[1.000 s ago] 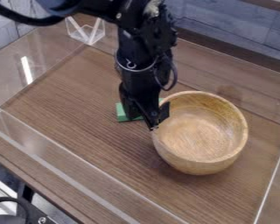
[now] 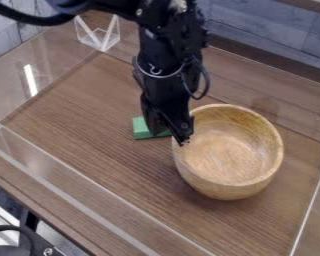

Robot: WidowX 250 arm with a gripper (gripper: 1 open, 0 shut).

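Note:
My gripper point(image 2: 163, 118) hangs from the dark arm over the middle of the table, just left of a round tan wooden bowl point(image 2: 230, 155). A small green block point(image 2: 147, 130) lies on the table under and behind the fingers, partly hidden by them. The fingertips are dark and overlap the block and bowl rim, so whether anything sits between them is hard to see.
The wooden table point(image 2: 83, 160) is clear to the left and front. A clear plastic stand is at the back left, with walls behind and a cable at the lower left corner.
My gripper has risen slightly over the last second. The bowl and green block look to be in the same places.

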